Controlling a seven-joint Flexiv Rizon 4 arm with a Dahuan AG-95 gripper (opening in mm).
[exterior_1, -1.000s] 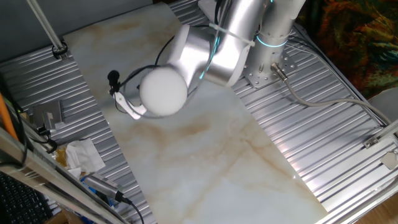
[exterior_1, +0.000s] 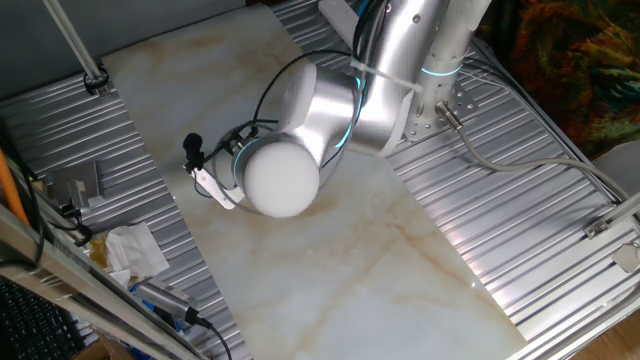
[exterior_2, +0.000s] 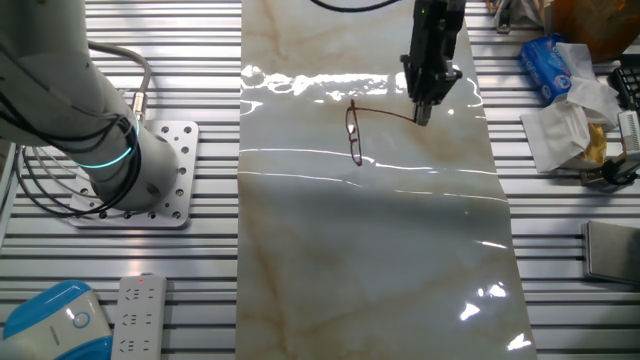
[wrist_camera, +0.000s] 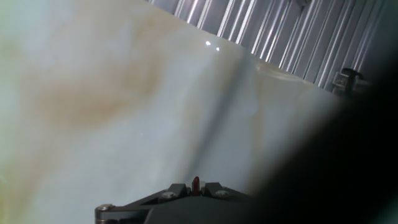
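Note:
In exterior view 2, my gripper (exterior_2: 423, 114) points down over the marbled board and is shut on one end of a thin reddish-brown frame (exterior_2: 383, 112), apparently a pair of glasses. From the fingertips the frame stretches left as a slim arm, then drops into a narrow loop seen nearly edge-on. It seems to hang above the board (exterior_2: 330, 280). Only a small reddish tip of the frame (wrist_camera: 196, 186) shows between the fingers of my gripper in the wrist view. The arm's round white end hides the gripper in exterior view 1.
The board's lower half (exterior_1: 370, 290) is bare. Beyond one long edge lie white tissues (exterior_2: 555, 130), a blue packet (exterior_2: 546, 68) and a flat grey box (exterior_2: 612, 250). A power strip (exterior_2: 138, 315) and a blue-white device (exterior_2: 62, 322) lie near the arm's base.
In exterior view 1, the arm's white end has moved steadily downward and slightly right over the board. Objects around the board have stayed in place.

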